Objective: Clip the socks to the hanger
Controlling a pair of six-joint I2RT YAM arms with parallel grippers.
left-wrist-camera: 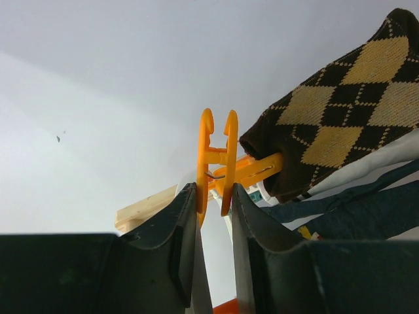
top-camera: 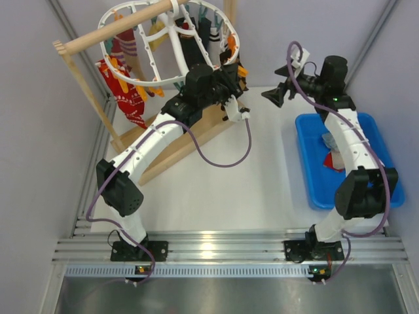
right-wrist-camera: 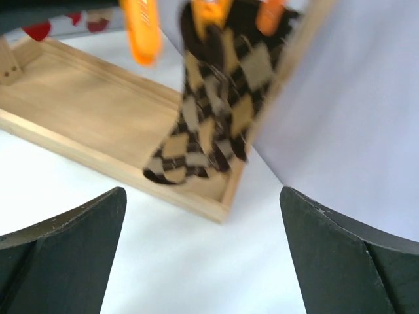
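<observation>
A white round clip hanger [top-camera: 150, 82] hangs from a wooden stand, carrying several socks. In the left wrist view, my left gripper has its fingertips on an orange clip [left-wrist-camera: 230, 144]; behind it an argyle sock [left-wrist-camera: 353, 104] is caught in another orange clip. My right gripper [top-camera: 279, 84] stands open right of the hanger, nothing between its fingers. Its wrist view shows the argyle sock [right-wrist-camera: 196, 131] hanging from the clips, somewhat blurred.
A blue bin [top-camera: 311, 183] at the right holds a few socks. The stand's wooden base [top-camera: 157, 167] sits below the hanger; the white table in front is clear.
</observation>
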